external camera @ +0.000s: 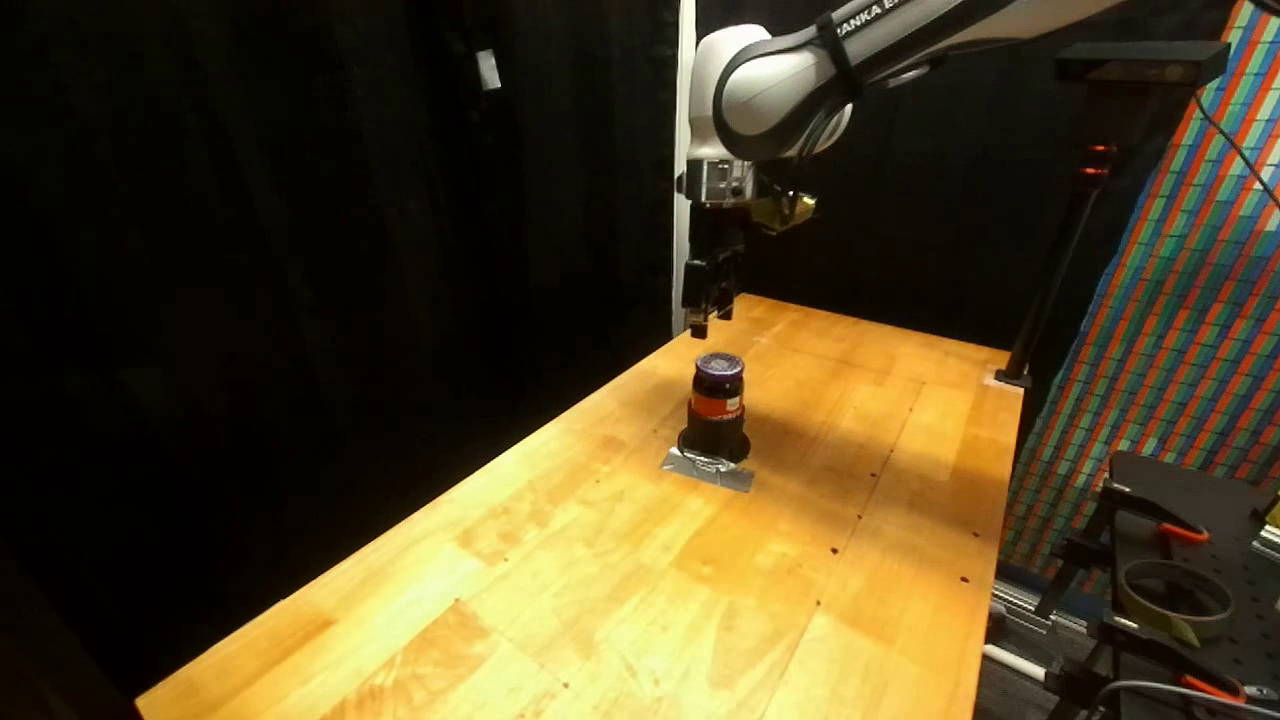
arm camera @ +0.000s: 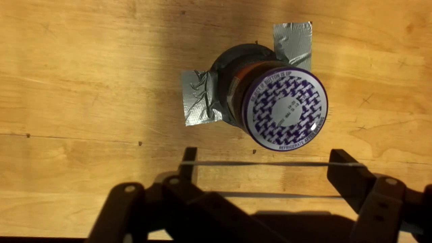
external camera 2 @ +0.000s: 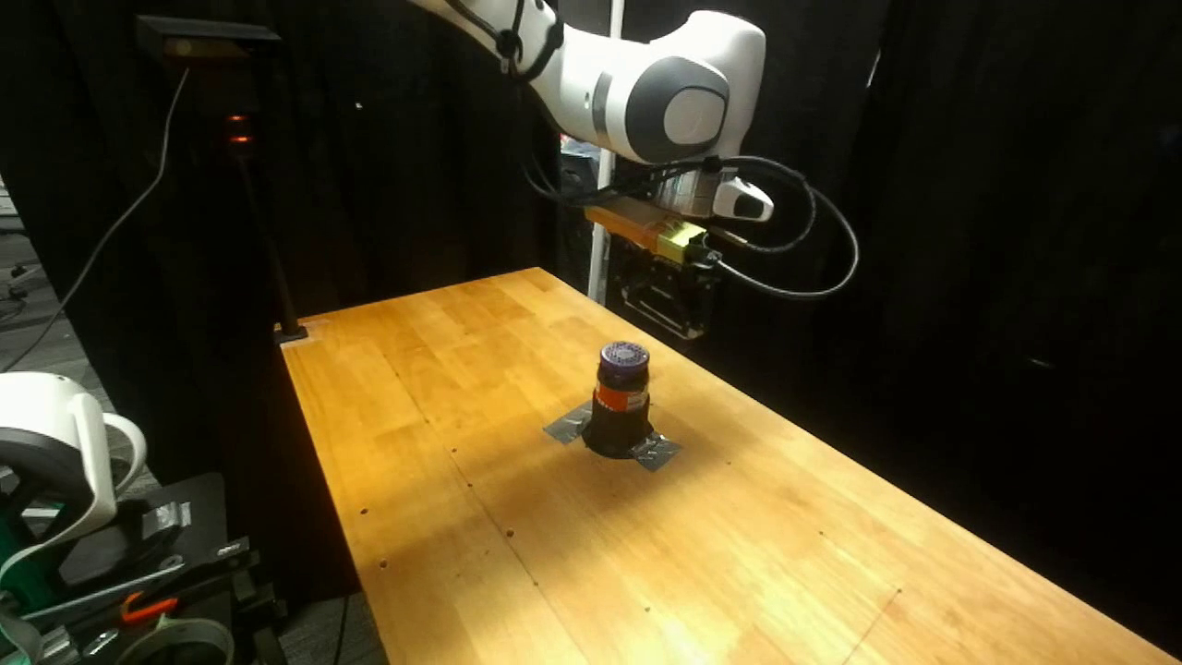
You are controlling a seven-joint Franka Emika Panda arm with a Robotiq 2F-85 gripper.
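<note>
A dark jar (external camera: 717, 394) with a purple-and-white patterned lid (arm camera: 287, 109) and an orange label (external camera 2: 621, 399) stands upright in a black round holder (external camera 2: 616, 433). Silver tape (arm camera: 199, 98) fixes the holder to the wooden table. My gripper (external camera: 713, 322) hangs higher than the lid and apart from it. In the wrist view its dark fingers (arm camera: 351, 176) are wide apart, with only two thin bands stretched across the gap. The lid lies just beyond the fingertips there, off the gap between them.
Most of the wooden table (external camera: 600, 576) is bare around the holder. A black stand (external camera: 1041, 288) rises at the far table corner. Off the table's side, a dark cart (external camera: 1182, 564) carries a tape roll (external camera: 1174, 596) and clamps.
</note>
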